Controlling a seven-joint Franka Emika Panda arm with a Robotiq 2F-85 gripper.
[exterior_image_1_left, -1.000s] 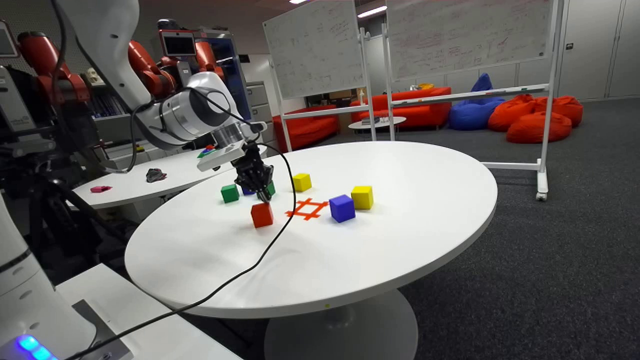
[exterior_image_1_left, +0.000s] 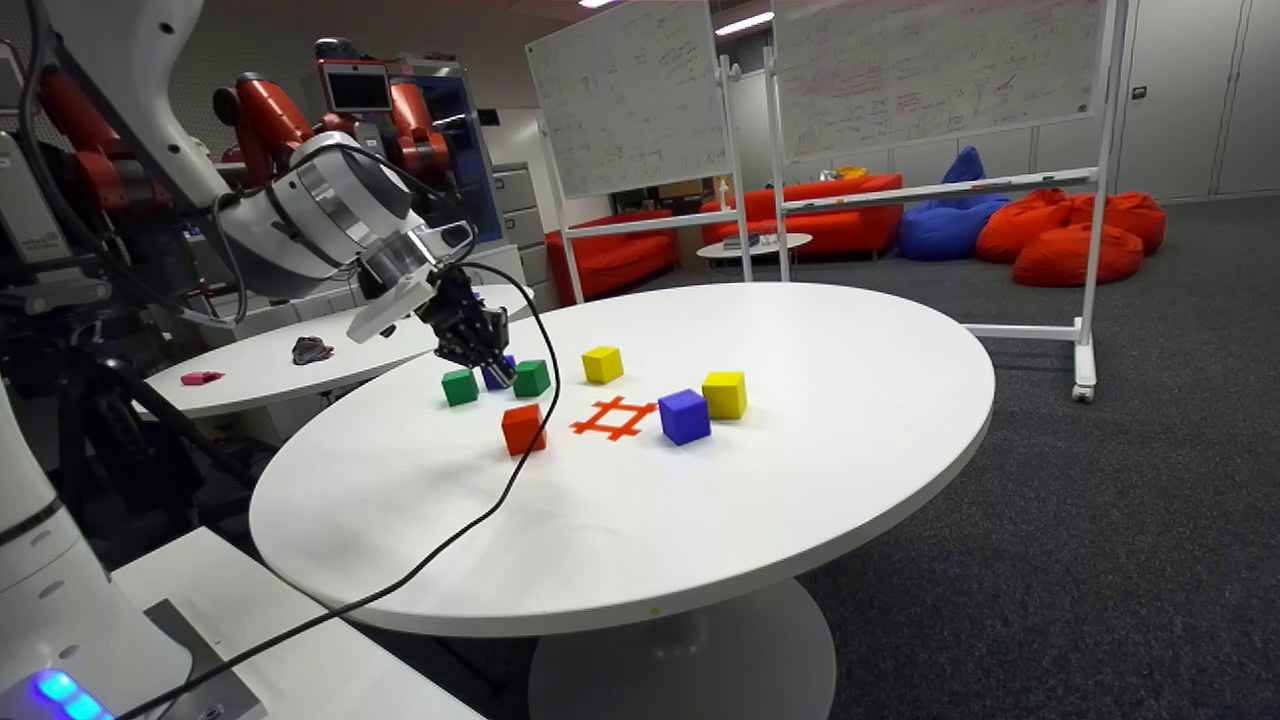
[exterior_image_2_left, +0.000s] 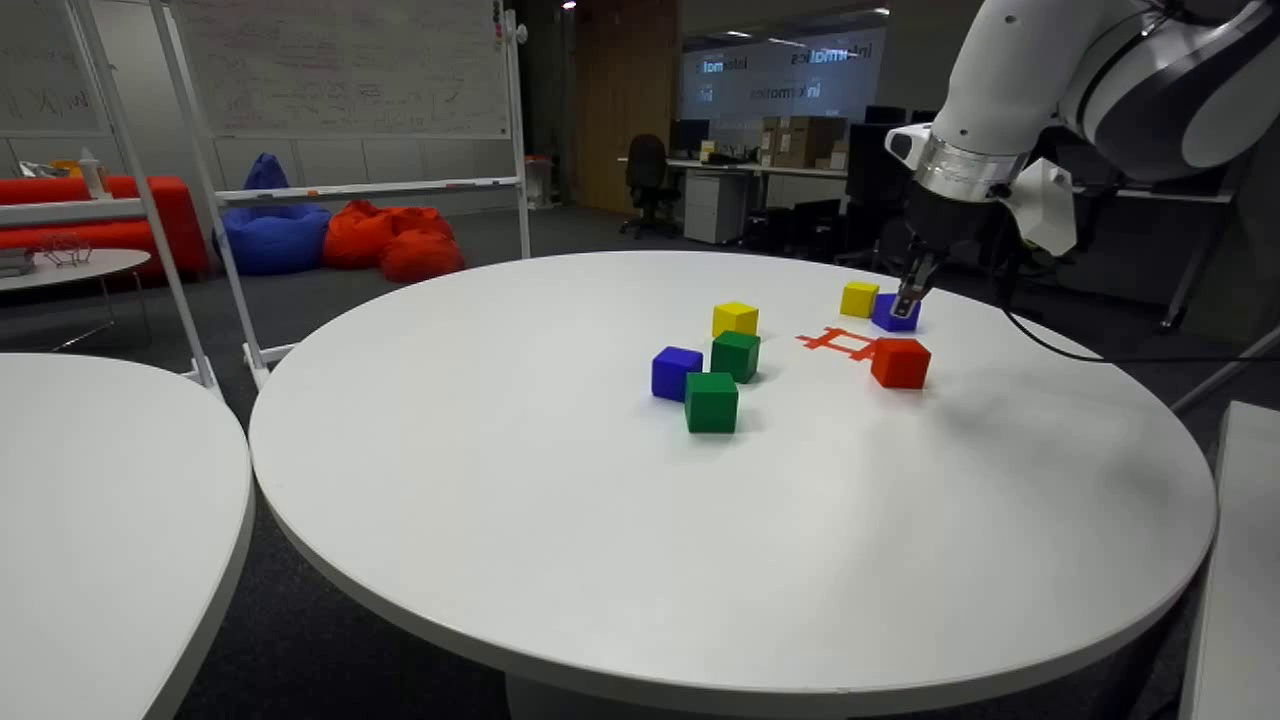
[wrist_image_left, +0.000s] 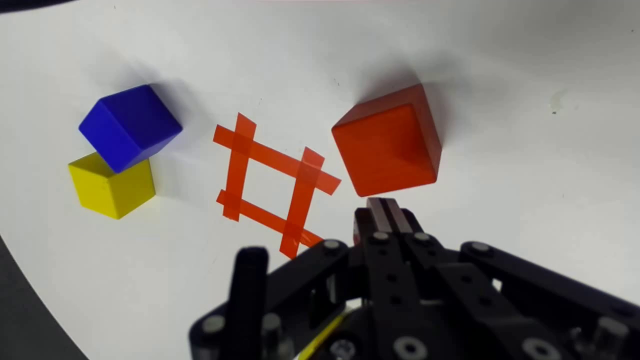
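Observation:
My gripper is shut with nothing between its fingertips, and it hangs above the white table. In the wrist view the fingertips stop just short of the near edge of the red cube (wrist_image_left: 388, 150). The red cube (exterior_image_1_left: 521, 428) rests on the table beside a crossed square of red tape (wrist_image_left: 264, 158). That tape square holds no cube. On its other side lie a blue cube (wrist_image_left: 129, 127) and a yellow cube (wrist_image_left: 113, 187), close together. In the first exterior view the gripper (exterior_image_1_left: 504, 374) appears in front of another blue cube (exterior_image_1_left: 491, 382), partly hiding it.
Two green cubes (exterior_image_2_left: 734, 356) (exterior_image_2_left: 711, 402), a blue cube (exterior_image_2_left: 677, 372) and a yellow cube (exterior_image_2_left: 735, 319) form a loose group on the table. A black cable (exterior_image_1_left: 510, 486) hangs across the first exterior view. Much of the round table (exterior_image_2_left: 504, 480) is bare.
My arm has drawn back to the left in the first exterior view, and the gripper has moved away from just above the red cube. The cubes stand where they were.

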